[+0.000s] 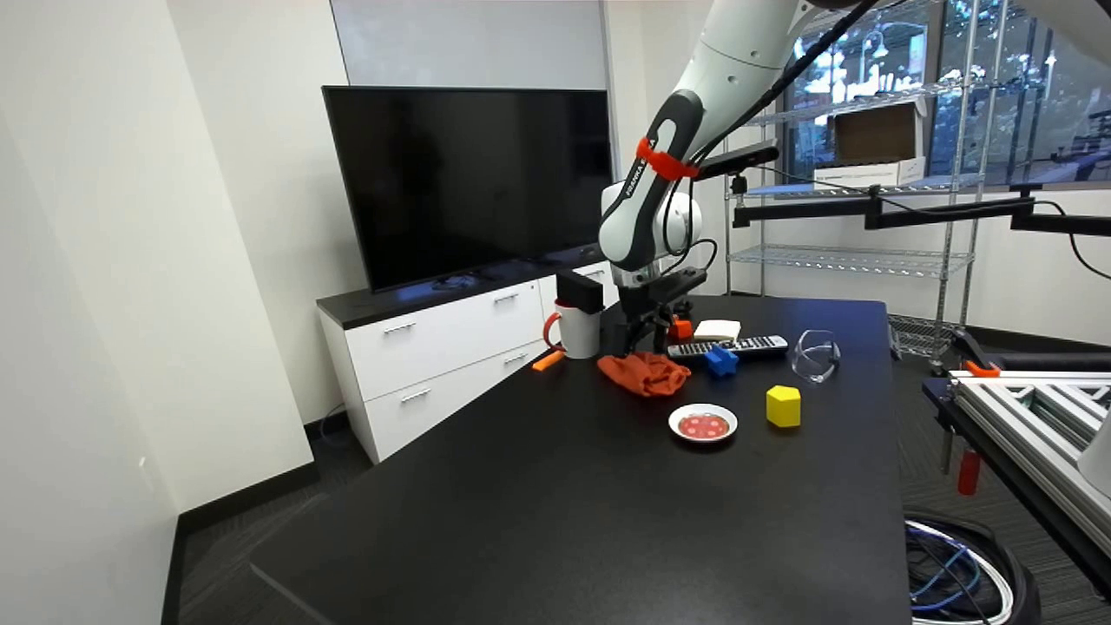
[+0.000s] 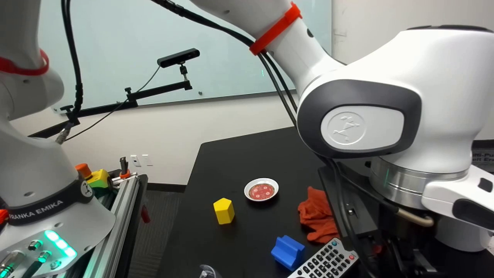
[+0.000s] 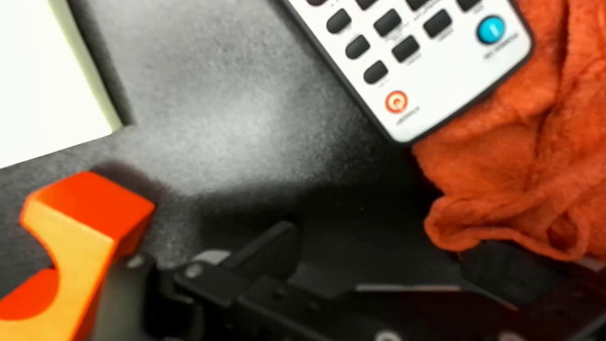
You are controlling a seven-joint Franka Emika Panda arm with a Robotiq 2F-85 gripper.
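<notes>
In exterior view 1 my black gripper [image 1: 642, 342] points down low over the far part of the dark table, behind the crumpled orange cloth [image 1: 643, 373]. Along the bottom of the wrist view, its dark fingers [image 3: 275, 249] look spread apart, with only shadowed table showing between them; it appears open. The cloth [image 3: 511, 148] lies close to the right finger. Left of the gripper stands an orange block [image 3: 91, 204]. The white remote [image 3: 437, 85] lies ahead, one end against the cloth. In exterior view 2 the arm hides the fingertips.
A mug [image 1: 579, 332] with a black block on top stands beside the gripper. Also on the table are a blue block [image 1: 720, 360], a white pad [image 1: 718, 330], clear glasses [image 1: 815, 355], a yellow block [image 1: 783, 406] and a small plate [image 1: 677, 427]. The near table is clear.
</notes>
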